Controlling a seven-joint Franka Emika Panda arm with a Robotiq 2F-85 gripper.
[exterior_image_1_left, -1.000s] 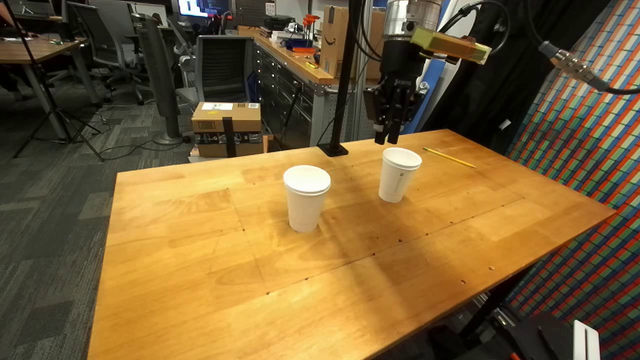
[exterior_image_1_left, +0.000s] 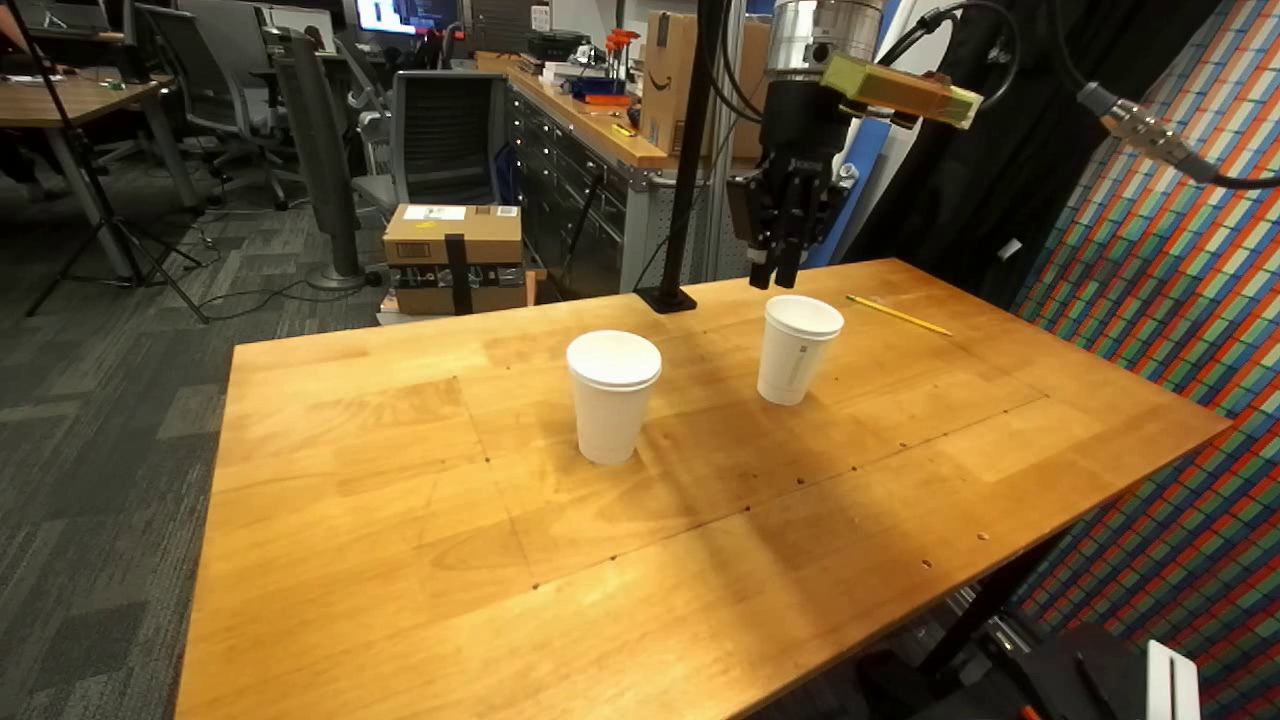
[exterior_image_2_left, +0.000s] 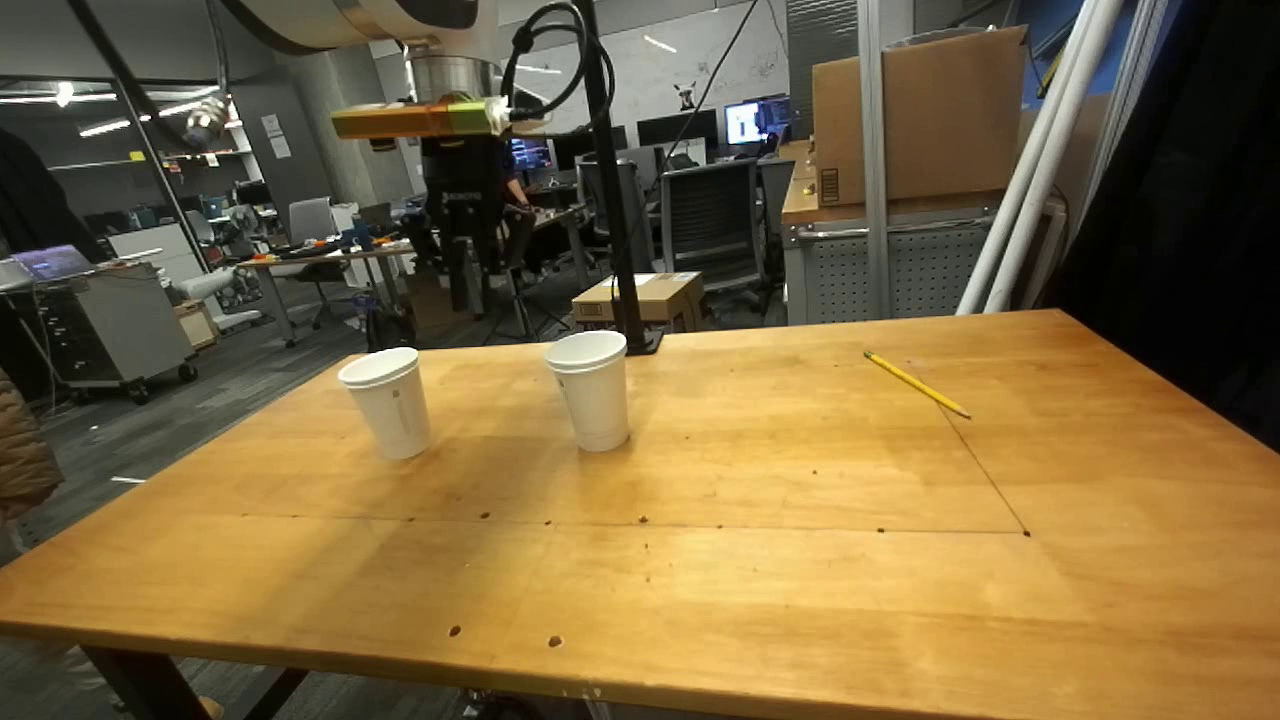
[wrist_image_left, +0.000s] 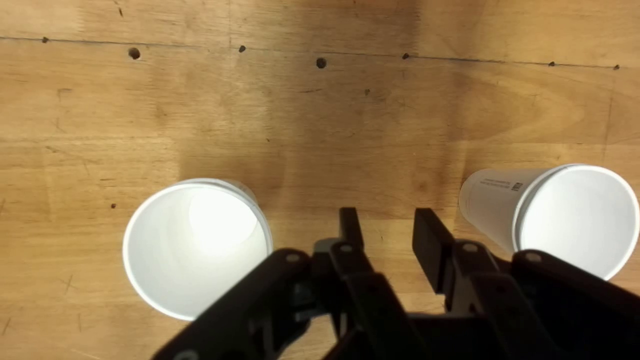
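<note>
Two white paper cups stand upright and apart on the wooden table. In exterior view 1 there is a left cup (exterior_image_1_left: 609, 414) and a right cup (exterior_image_1_left: 792, 360); exterior view 2 shows a left cup (exterior_image_2_left: 396, 414) and a right cup (exterior_image_2_left: 595, 402) as well. From above, the wrist view looks into one cup (wrist_image_left: 192, 252) on the left and another cup (wrist_image_left: 489, 198) on the right; both look empty. My gripper is open between them in that view, a gap of bare wood between its fingers. In exterior view 1 the gripper (exterior_image_1_left: 774, 282) hangs above table height, touching neither cup.
A yellow pencil (exterior_image_1_left: 900, 316) lies near the far right of the table. A black post (exterior_image_1_left: 679, 216) rises at the back edge. Much of the tabletop in front of the cups is clear.
</note>
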